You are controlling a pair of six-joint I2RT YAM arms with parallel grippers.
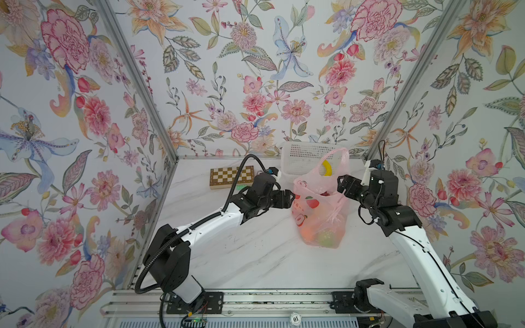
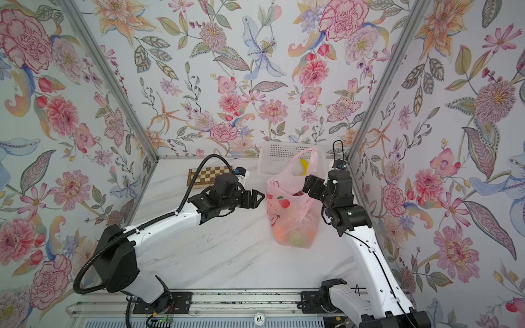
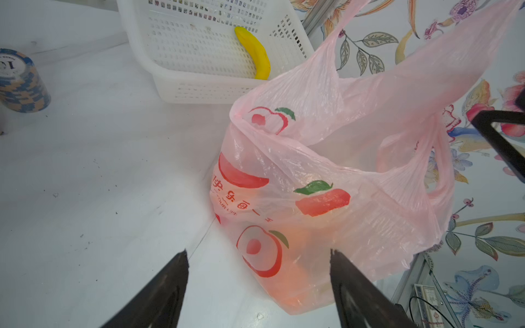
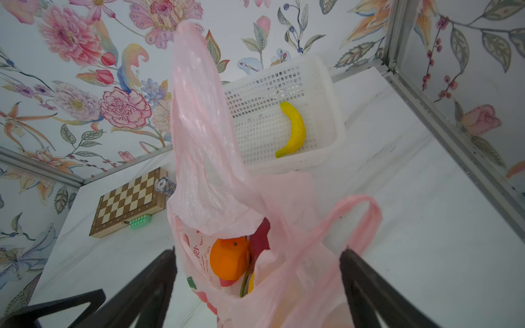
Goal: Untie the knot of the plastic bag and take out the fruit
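A pink plastic bag [image 1: 319,218] printed with red apples stands on the right of the table, top loose with handles rising; orange fruit [image 4: 229,257] and something yellow show inside. My left gripper is open at the bag's left side, its fingers apart with nothing held. My right gripper is open over the bag's top on the right, loose pink plastic between and below its blurred fingers.
A white basket [image 4: 322,136] holding a banana [image 4: 295,125] stands behind the bag. A chessboard [image 4: 125,199], green item [image 4: 140,221] and stack of chips [image 3: 24,87] sit back left. The front left table is clear.
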